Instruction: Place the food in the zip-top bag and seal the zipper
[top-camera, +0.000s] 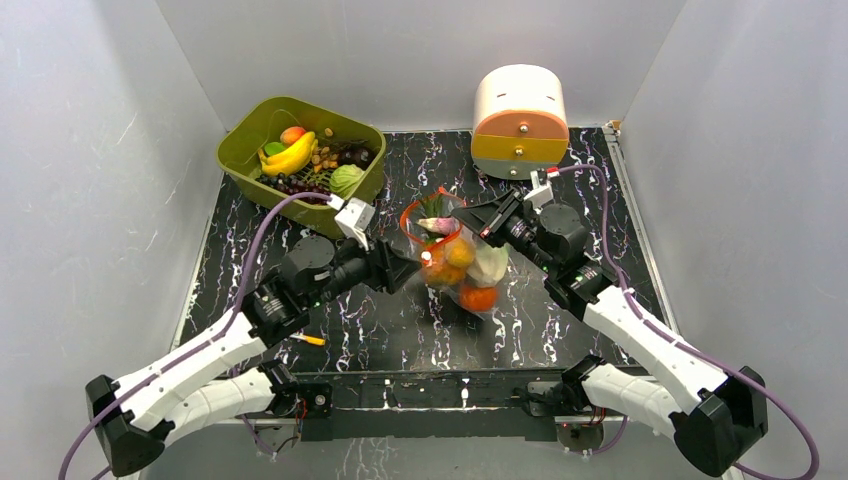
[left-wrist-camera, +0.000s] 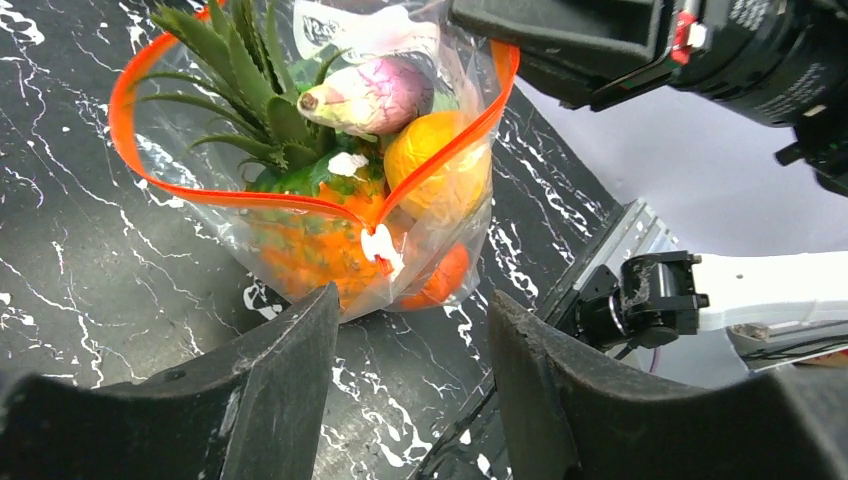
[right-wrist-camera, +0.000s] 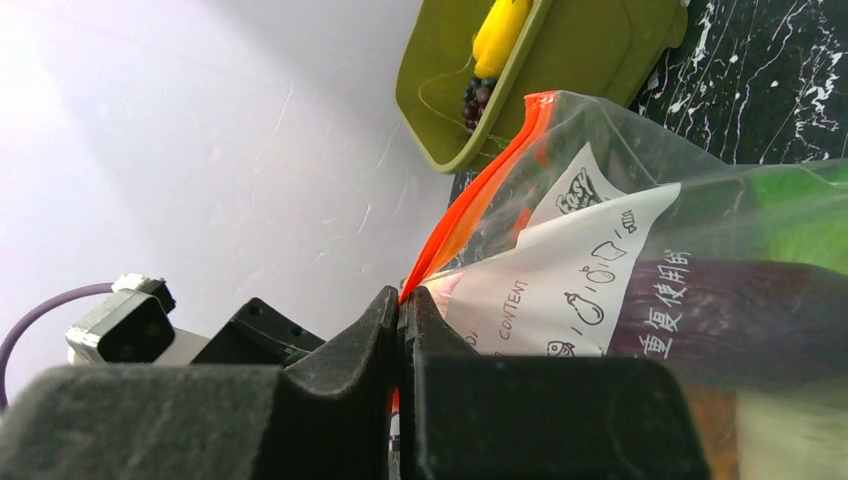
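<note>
A clear zip bag (top-camera: 487, 262) filled with produce stands in the middle of the table, its orange-edged mouth (left-wrist-camera: 262, 200) gaping wide. Inside are a leafy pineapple (left-wrist-camera: 262, 95), a purple-pink vegetable (left-wrist-camera: 375, 95) and round orange and yellow pieces. The white slider (left-wrist-camera: 381, 246) sits at the near corner of the orange zipper. My right gripper is shut on the bag's orange rim, at the right side of the mouth. My left gripper (top-camera: 412, 268) stands open just short of the bag's left side, its fingers (left-wrist-camera: 310, 340) below the slider in the left wrist view, nothing between them.
A green basket (top-camera: 228, 157) with bananas (top-camera: 289, 156) and other food stands at the back left. The small drawer cabinet (top-camera: 520, 110) is at the back right. An orange-tipped pen (top-camera: 310, 340) lies near the left arm. Table to the bag's right is bare.
</note>
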